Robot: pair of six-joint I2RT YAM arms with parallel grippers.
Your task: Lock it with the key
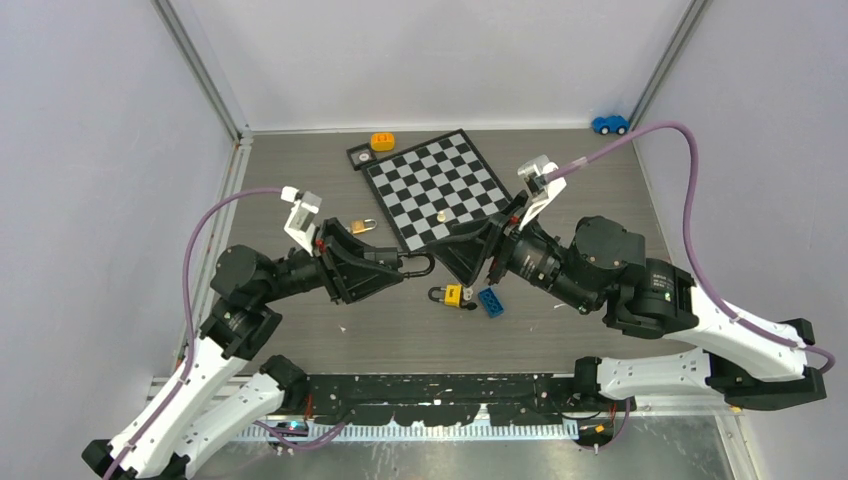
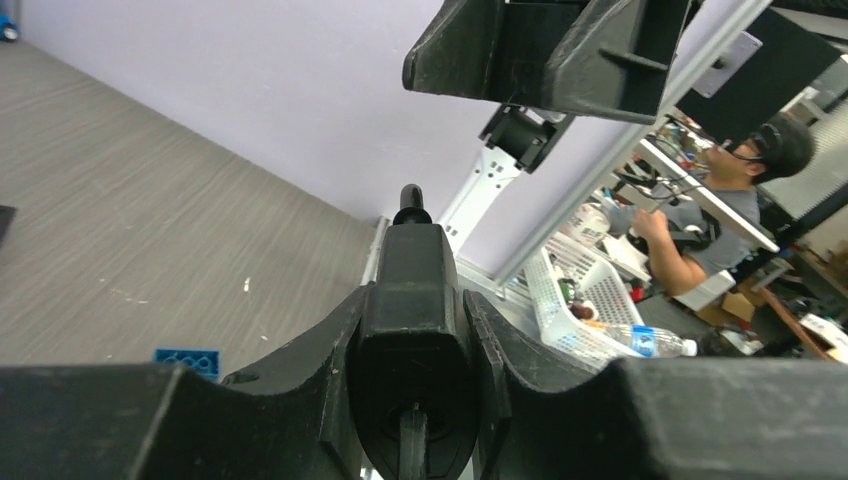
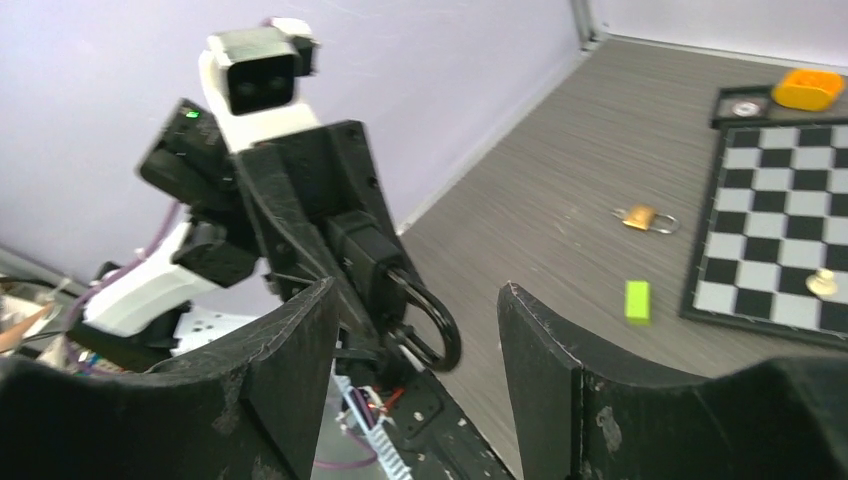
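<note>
A black padlock with a U-shaped shackle is held on its side in my left gripper (image 1: 382, 262), which is shut on its body; in the right wrist view the shackle (image 3: 442, 330) points toward my right gripper. That right gripper (image 1: 455, 250) stands open just right of the shackle in the top view, with nothing visible between its fingers. I cannot make out a key in any view.
Below on the floor lie a yellow padlock (image 1: 452, 296), a brass padlock (image 3: 637, 217), a blue brick (image 1: 490, 302) and a green block (image 3: 637, 300). A chessboard (image 1: 430, 185) lies at the back, a blue toy car (image 1: 610, 124) back right.
</note>
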